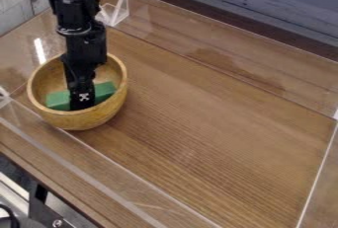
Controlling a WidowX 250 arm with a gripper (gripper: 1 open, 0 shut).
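Note:
A round tan wooden bowl [98,114] sits at the left of the table, with a green object [58,102] lying inside it. My black gripper [81,96] reaches down from the top left into the bowl, its tips at the green object. The dark fingers overlap the object, so whether they close on it is not clear.
The wooden table [218,123] is clear across the middle and right. A clear plastic piece stands behind the arm near the top left. A low wall runs along the back.

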